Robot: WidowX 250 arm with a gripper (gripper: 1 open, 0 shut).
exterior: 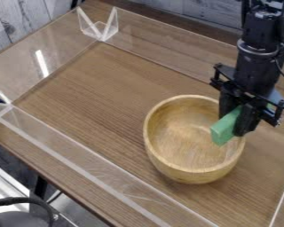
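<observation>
A black arm comes down from the upper right, its gripper [237,113] shut on a green block [227,128]. The block hangs over the right part of a wide wooden bowl [170,156], which rests on the wooden table [74,115]. The fingertips are partly hidden behind the block and each other.
A small clear plastic piece [99,25] stands at the back left. The left and middle of the table are otherwise clear. A black cable [14,204] lies at the bottom left corner, off the table's top.
</observation>
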